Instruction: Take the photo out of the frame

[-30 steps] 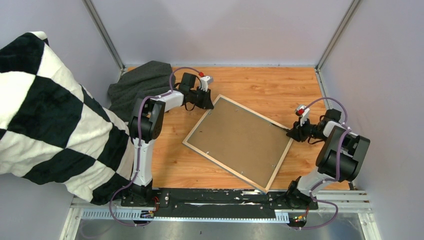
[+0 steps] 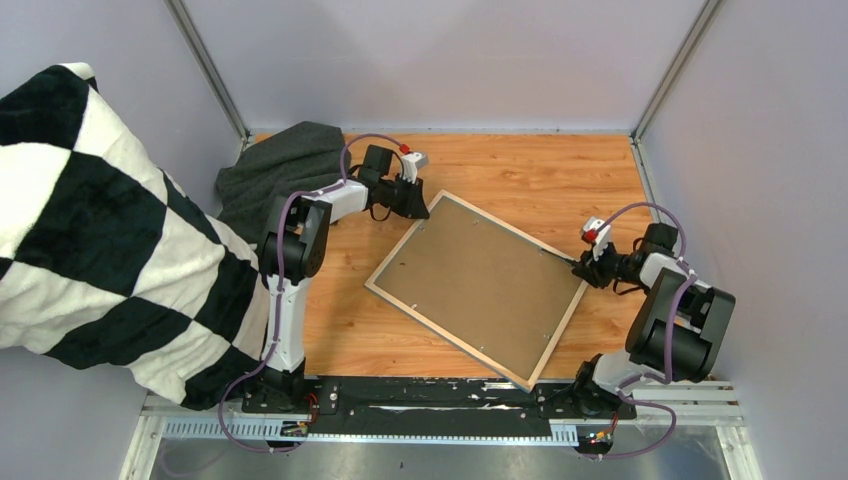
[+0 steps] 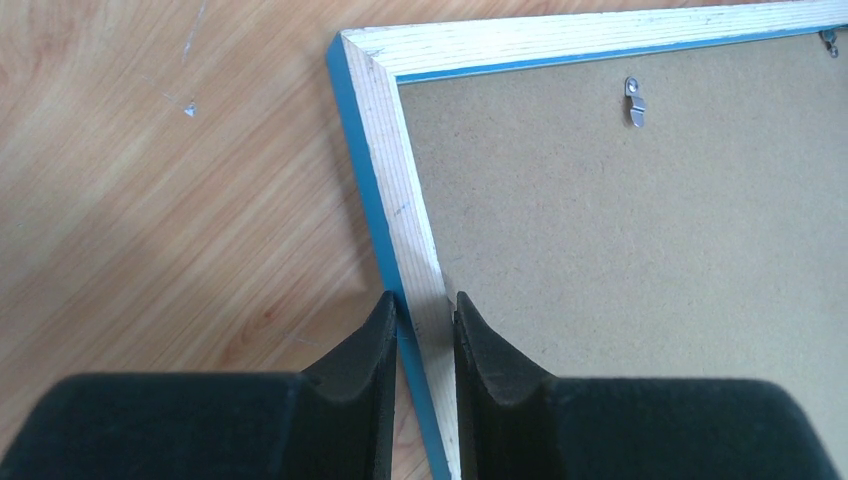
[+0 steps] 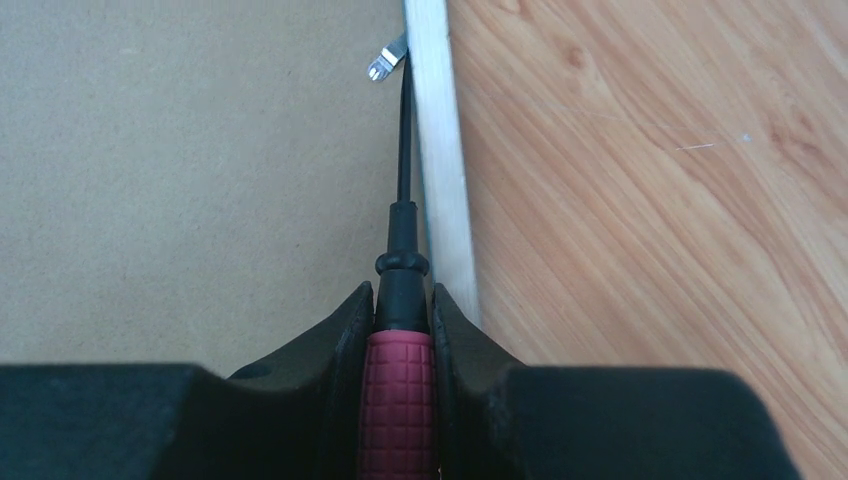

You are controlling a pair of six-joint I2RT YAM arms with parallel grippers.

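The picture frame point(image 2: 402, 248) lies back up on the table, brown backing board point(image 2: 470, 280) showing, small metal clips point(image 3: 634, 105) along its inner edge. My left gripper is shut on the frame's wooden edge point(image 3: 395, 170) near its upper corner. My right gripper is shut on a screwdriver with a red-and-black handle point(image 4: 398, 400); its thin shaft point(image 4: 405, 130) runs along the inside of the frame's rim to a clip point(image 4: 385, 62), where the tip is hard to make out.
A dark grey cloth point(image 2: 270, 175) lies at the back left, beside a large checkered cloth point(image 2: 120, 240). Bare table point(image 2: 520, 165) shows behind the frame and at the front left. Walls enclose the back and sides.
My right gripper and arm have shifted slightly toward the front and left, the screwdriver with them. The left arm and the frame look still.
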